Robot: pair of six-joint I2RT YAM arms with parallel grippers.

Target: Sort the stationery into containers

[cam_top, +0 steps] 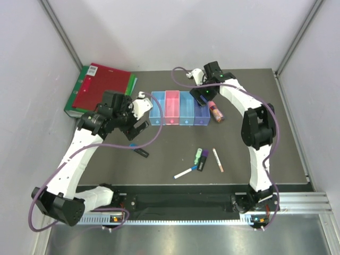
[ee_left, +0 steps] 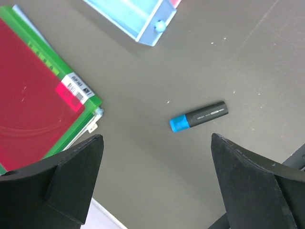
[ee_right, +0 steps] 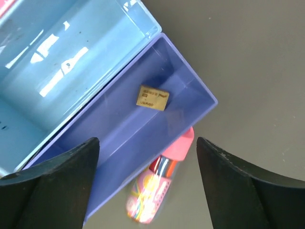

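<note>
A row of boxes, two light blue, a pink [cam_top: 171, 109] and a dark blue one [ee_right: 116, 121], stands at the back centre; a small tan eraser [ee_right: 152, 98] lies in the dark blue one. My right gripper is above that box, fingers apart, nothing between them. My left gripper hangs open over the table, a black, blue-capped marker [ee_left: 207, 113] in its view. A pink cylindrical item [ee_right: 148, 193] lies beside the dark blue box. Markers [cam_top: 202, 161], a green item [cam_top: 197, 155] and a thin pen [cam_top: 218, 159] lie at front right.
Red and green binders [cam_top: 103, 87] are stacked at the back left. The centre of the grey table [cam_top: 170, 149] is mostly clear. Walls bound the table at the back and both sides.
</note>
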